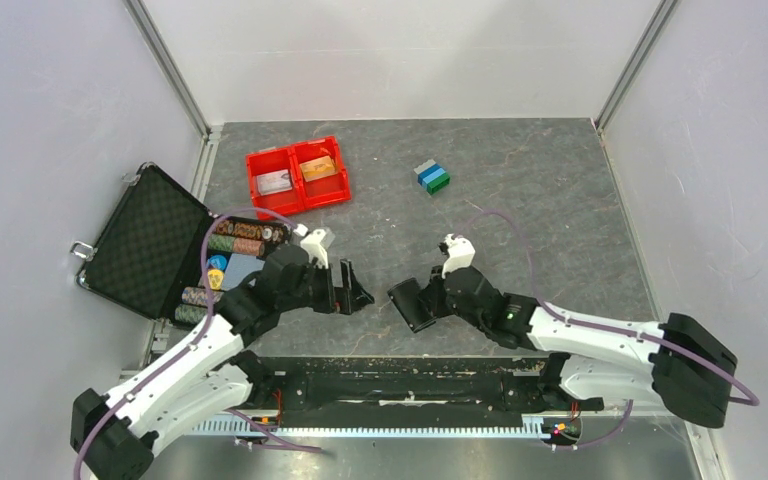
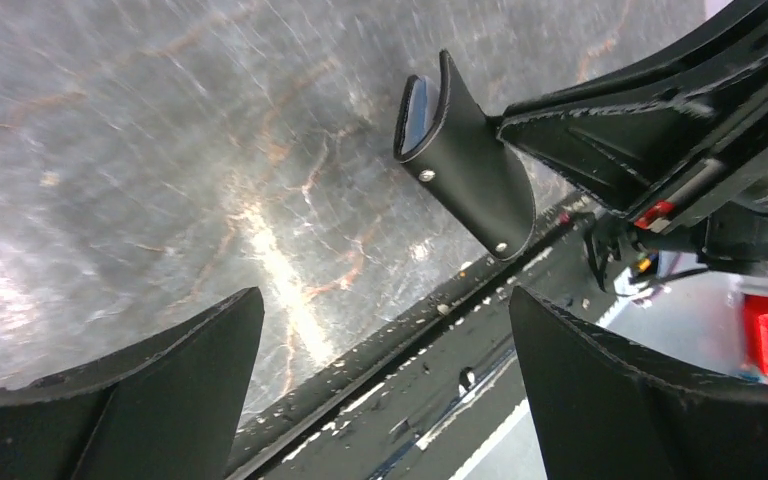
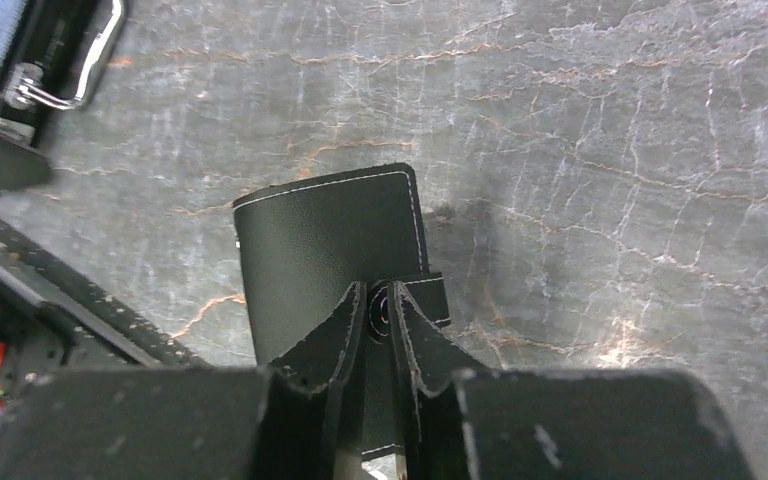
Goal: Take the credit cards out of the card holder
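Note:
A black leather card holder (image 1: 408,300) with white stitching and a snap tab lies on the grey surface near the front edge. In the right wrist view my right gripper has its fingertips close together at the holder's (image 3: 315,240) tab; whether they grip it is unclear. In the left wrist view the holder (image 2: 470,180) is raised at one end beside the right gripper, with something bluish inside. My left gripper (image 1: 352,290) stands open to the left of the holder, its fingers empty.
An open case (image 1: 140,240) with chips lies at the left. A red two-compartment tray (image 1: 300,205) stands at the back left and some stacked blue-green blocks (image 1: 432,178) at the back. The middle and right of the surface are clear.

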